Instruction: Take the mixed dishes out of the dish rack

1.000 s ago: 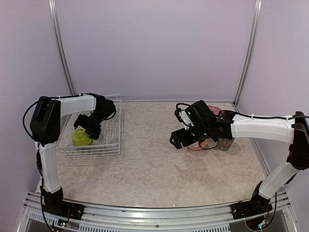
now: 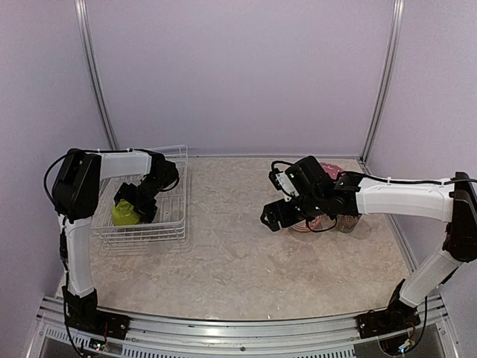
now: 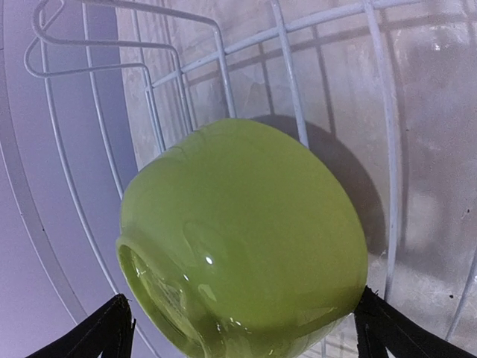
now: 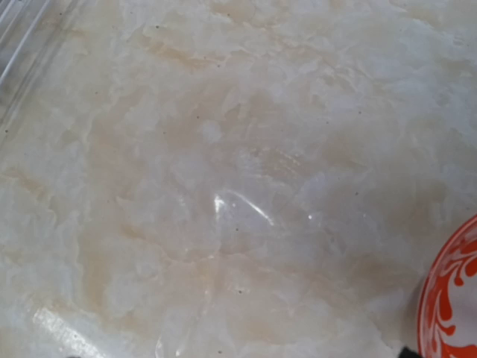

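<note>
A glossy green bowl [image 3: 242, 224] lies tipped on its side in the white wire dish rack [image 2: 149, 233] on the left. My left gripper is down in the rack with its open fingers either side of the bowl, as the left wrist view shows. My right gripper [image 2: 272, 218] hangs open over the right part of the counter. Beneath and behind it are a red-and-white patterned dish [image 4: 451, 313], a pink item [image 2: 332, 168] and a patterned cup or holder [image 2: 348, 224], all partly hidden by the arm.
The middle and front of the marble counter [image 2: 231, 261] are clear. Walls close in the workspace at the back and both sides, with a metal rail along the front edge.
My left gripper and arm have shifted slightly lower and toward the front over the green bowl. The right arm is unchanged.
</note>
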